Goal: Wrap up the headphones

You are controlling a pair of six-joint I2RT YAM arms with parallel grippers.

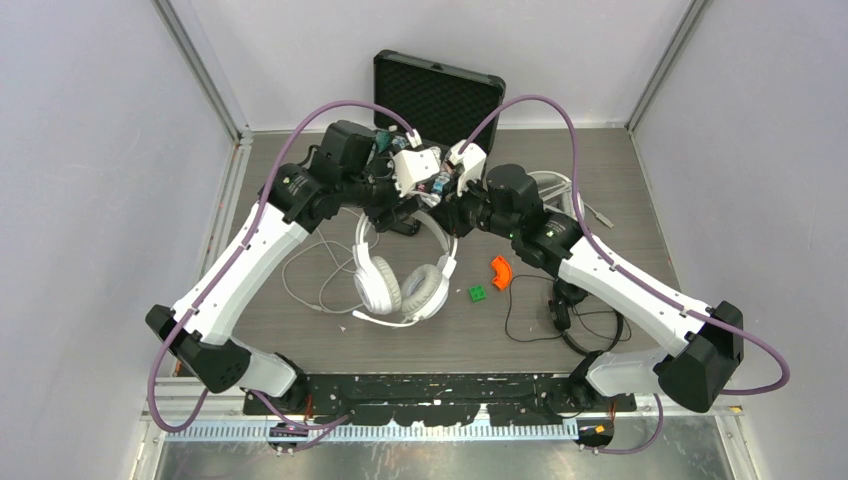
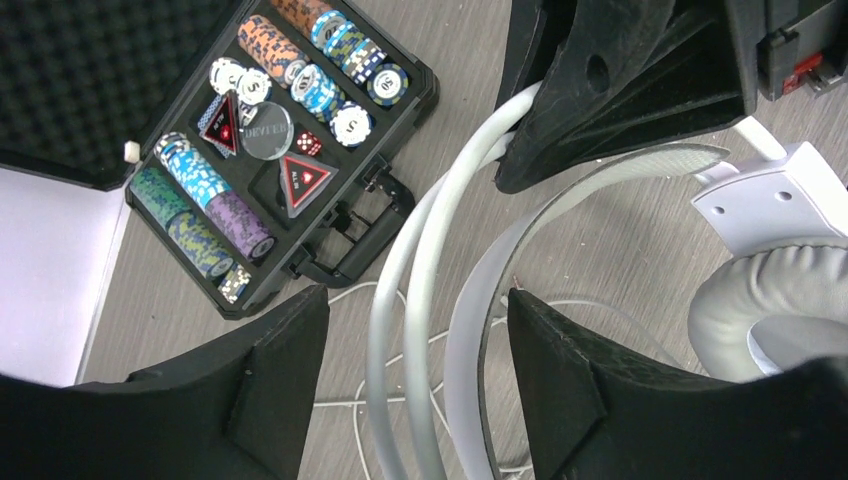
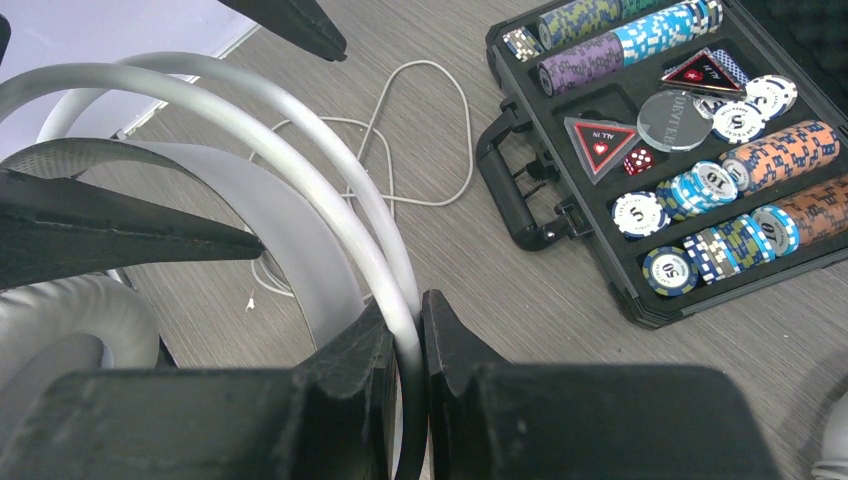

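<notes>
White headphones (image 1: pixel 427 290) hang below the two grippers over the table. My right gripper is shut on the white headband rods (image 3: pixel 355 250). In the left wrist view, my left gripper is part open, its fingers on either side of the rods and padded band (image 2: pixel 475 330), near the right gripper's black fingers. A white cable (image 1: pixel 312 305) lies in loops on the table below.
An open poker chip case (image 1: pixel 437 90) stands at the back. An orange piece (image 1: pixel 501 272), a green block (image 1: pixel 477 292), a black headset (image 1: pixel 565 320) and another white item (image 1: pixel 560 190) lie to the right.
</notes>
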